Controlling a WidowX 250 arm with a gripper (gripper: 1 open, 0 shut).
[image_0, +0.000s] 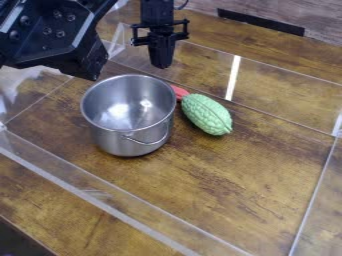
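At the top centre of the camera view hangs the black gripper (160, 52), pointing down at the wooden table above the steel pot. It looks shut, with nothing visible between its fingers. The steel pot (127, 130) stands left of centre, empty inside. To its right lies a pale green bumpy bitter melon (207, 114), with a small red object (179, 92) at its upper end, partly hidden beside the pot.
A large black object (47, 35) fills the upper left. Clear panel edges and white tape (234, 78) run across the table (254, 180). The right and front of the table are free.
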